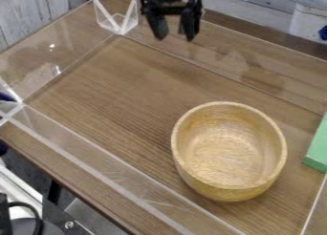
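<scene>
My black gripper (171,21) is at the top centre of the view, high over the back of the wooden table, blurred and partly cut off by the frame's edge; its open fingers hang down. A large round light-wood bowl (228,152) stands at the front right, well apart from the gripper.
A clear angular plastic piece (118,19) is beside the gripper on the left. A green object (316,143) lies at the right edge. A clear strip runs along the left and front edges. The middle of the wooden table (109,96) is bare.
</scene>
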